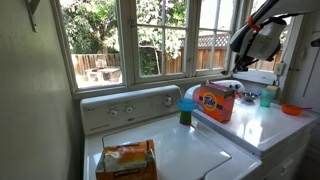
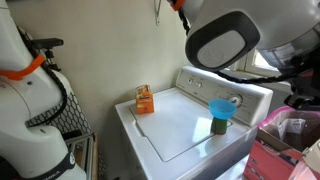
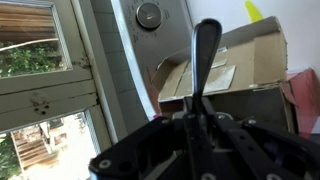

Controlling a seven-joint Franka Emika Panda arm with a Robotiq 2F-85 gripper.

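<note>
My gripper is shut on a black, long-handled utensil (image 3: 207, 50), whose rounded end points up and away in the wrist view. Its other end is hidden among the fingers. Below lies an opened cardboard box (image 3: 268, 58) with its flaps spread. In exterior view 1 this appears to be the orange Tide box (image 1: 215, 101) on the right-hand white top, and my arm (image 1: 258, 46) hangs above and to the right of it. What the fingers hold is too small to make out there.
A blue-topped green cup (image 1: 186, 112) stands left of the Tide box. An orange packet (image 1: 127, 160) sits on the washer (image 1: 190, 150). Near the box are a metal bowl (image 1: 249, 97), a teal cup (image 1: 267, 97) and an orange bowl (image 1: 292, 109). Windows line the back.
</note>
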